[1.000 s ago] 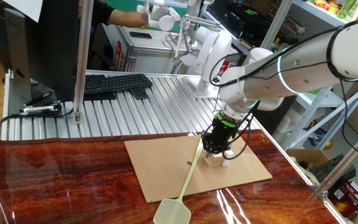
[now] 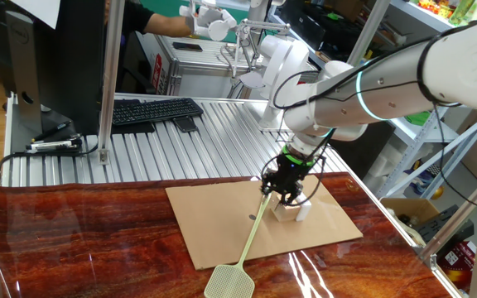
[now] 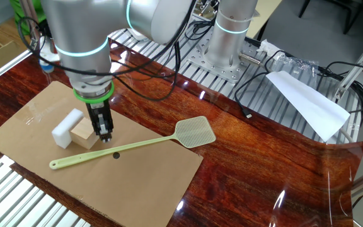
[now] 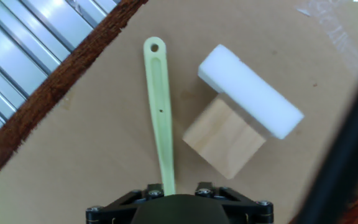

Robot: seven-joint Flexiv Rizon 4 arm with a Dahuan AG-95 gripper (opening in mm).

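Note:
A pale green fly swatter point(image 3: 140, 145) lies across the cardboard, its mesh head point(image 2: 228, 282) reaching onto the dark wooden tabletop. Beside its handle point(image 4: 159, 109) sit a light wooden block point(image 4: 225, 137) and a white block point(image 4: 251, 90), close against each other. My gripper point(image 3: 106, 138) points down above the cardboard, near the wooden block and the swatter handle. In the wrist view the two fingertips of the gripper stand apart, open. The handle runs down beneath the gap, nearer the left finger, and the gripper body hides the rest of it.
Brown cardboard point(image 3: 150, 178) covers part of the glossy wooden tabletop point(image 3: 257, 167). A keyboard point(image 2: 157, 111) lies on the slatted metal surface behind. White paper point(image 3: 307, 104) lies on the slatted metal surface. Open wood lies around the swatter head.
In exterior view 1 my gripper has shifted a little to the left, toward the swatter handle. The swatter and both blocks have stayed where they were.

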